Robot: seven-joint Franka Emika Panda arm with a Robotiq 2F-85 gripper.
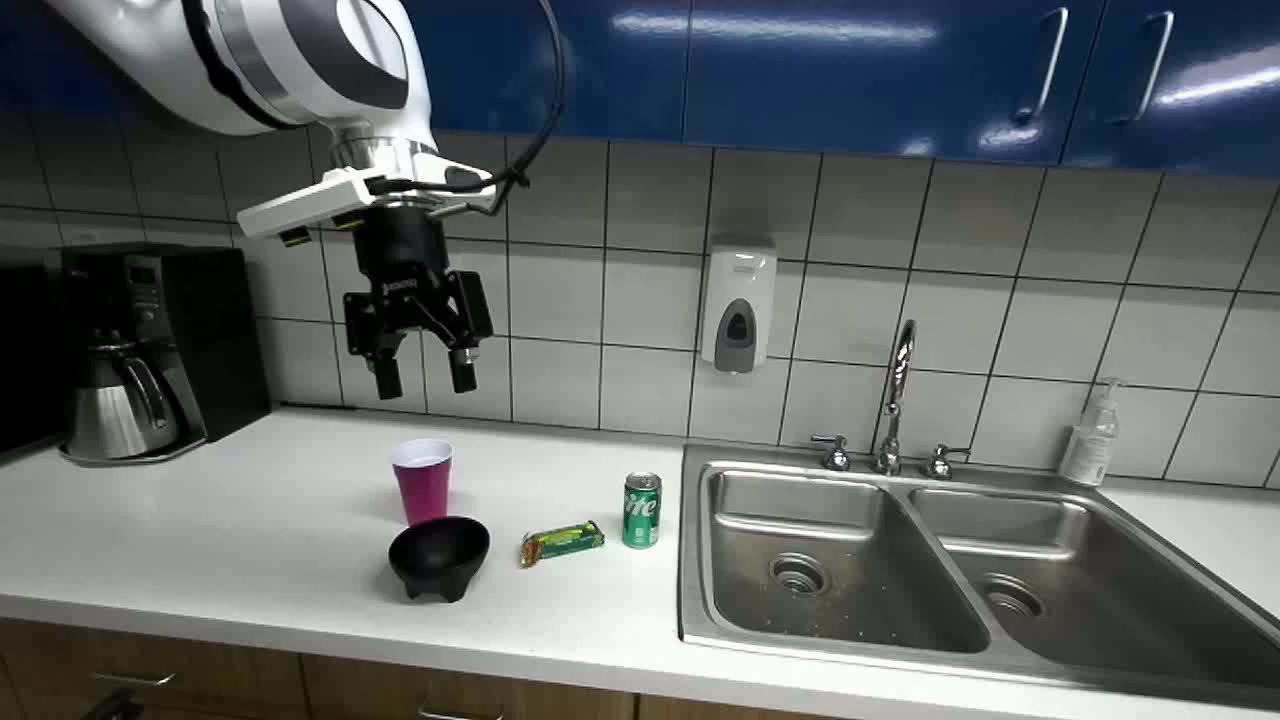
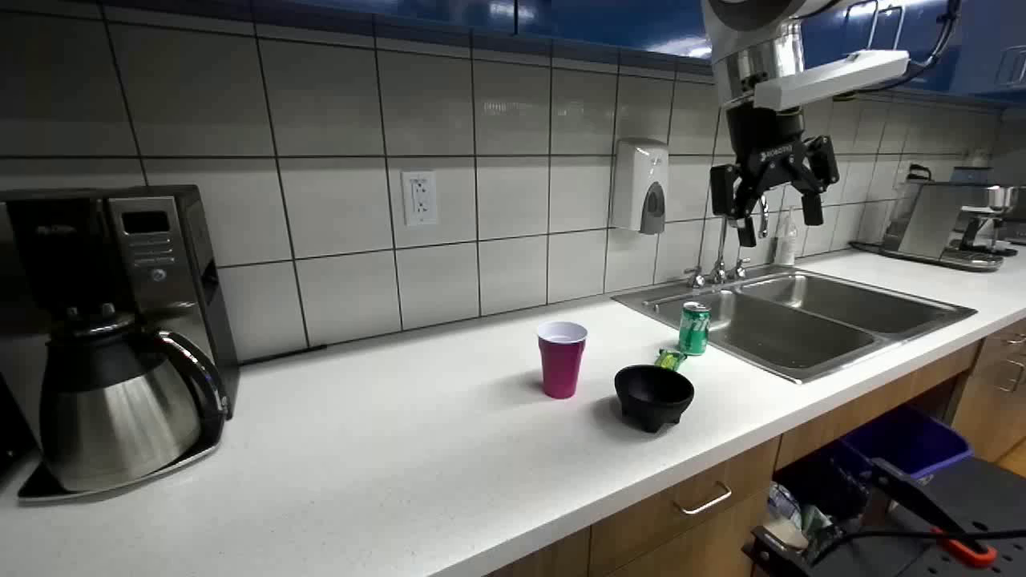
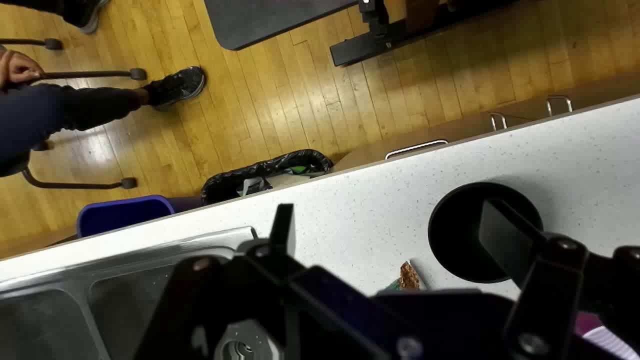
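Observation:
My gripper (image 1: 425, 382) hangs open high above the counter, its fingers apart and nothing between them. Below it on the counter stands a magenta cup (image 1: 422, 486) with a white inside, upright. In front of the cup sits a small black footed bowl (image 1: 439, 562); in the wrist view the bowl (image 3: 459, 234) looks empty, partly covered by one finger. To its right lies a snack bar in a green wrapper (image 1: 564, 542). A green soda can (image 1: 642, 510) stands upright between the bar and the sink. The wrist view shows only the bar's brown end (image 3: 409, 276).
A double steel sink (image 1: 693, 564) with a faucet (image 1: 895, 396) fills the right side. The coffee maker (image 2: 144, 317) stands at the left end. A soap dispenser (image 1: 737, 305) hangs on the wall, below blue cabinets (image 1: 816, 72). The counter left of the cup is clear.

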